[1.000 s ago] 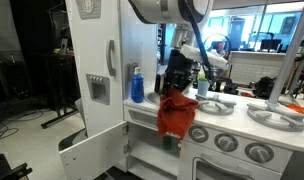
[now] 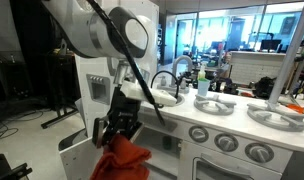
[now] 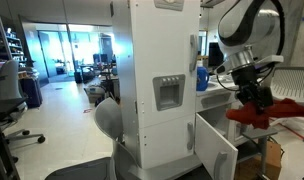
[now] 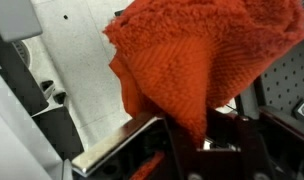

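A red cloth [image 2: 120, 160] hangs bunched from my gripper [image 2: 114, 133], which is shut on it, in front of the toy kitchen in exterior view 1. The same cloth [image 3: 277, 111] spreads out sideways beneath the gripper [image 3: 256, 105] at the right of exterior view 2. Seen from the wrist, the cloth [image 4: 197, 55] fills much of the upper middle and covers the fingertips. Where its lower folds end cannot be made out.
An opened white cabinet door [image 3: 216, 147] stands close to the arm. The white counter [image 2: 207, 118] carries grey burner rings [image 2: 276, 116] and a bottle [image 2: 203, 84]. A tall white fridge unit [image 3: 157, 95] and an office chair [image 3: 14, 118] stand further left.
The arm has swung left and down in exterior view 1, carrying the red cloth from before the counter front to low near the opened door.
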